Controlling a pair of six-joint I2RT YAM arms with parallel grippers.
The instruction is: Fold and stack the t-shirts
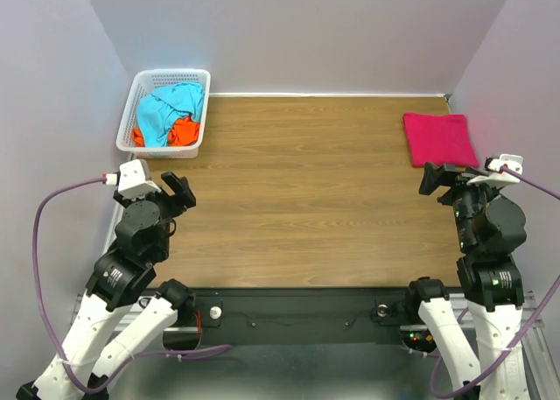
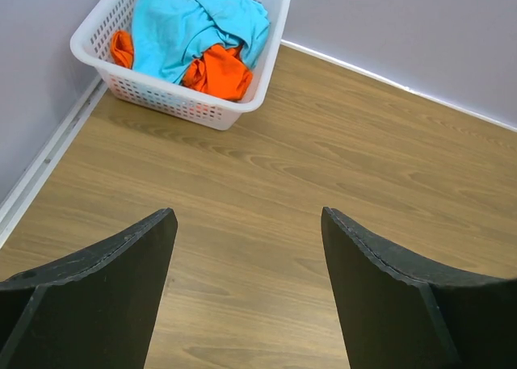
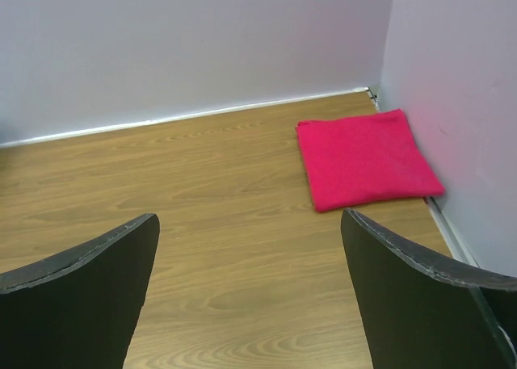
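Observation:
A folded pink-red shirt [image 1: 437, 140] [image 3: 363, 159] lies flat as a rectangle at the table's far right corner. Crumpled in the white basket at the far left are a light blue shirt [image 1: 170, 111] [image 2: 198, 31] and, partly under it, an orange shirt [image 1: 184, 132] [image 2: 218, 72]. My left gripper [image 1: 185, 190] stands open above the left side of the table, in front of the basket. Over the right side, nearer than the pink-red shirt, my right gripper [image 1: 429, 179] is open too. Neither has anything between its fingers.
The white basket [image 1: 157, 152] [image 2: 174, 102] stands against the left and back walls. Bare wooden table [image 1: 306, 190] fills the middle. A wall [image 3: 452, 86] rises close beside the pink-red shirt on the right.

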